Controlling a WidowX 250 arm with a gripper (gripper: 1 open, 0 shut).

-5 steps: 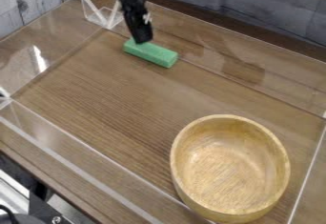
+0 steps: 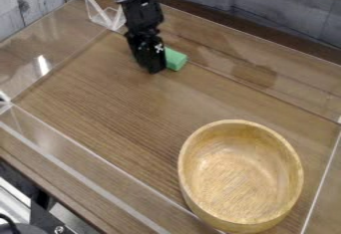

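Note:
The black robot arm reaches down from the top of the view to a green block lying on the wooden table. The gripper is low over the block's left part and hides it; whether its fingers touch or hold the block cannot be told.
A large yellow bowl sits at the lower right of the table. The middle of the table is clear. A clear plastic item stands at the upper left, behind the arm.
The gripper has come down from above and behind the green block onto it, now covering its left part.

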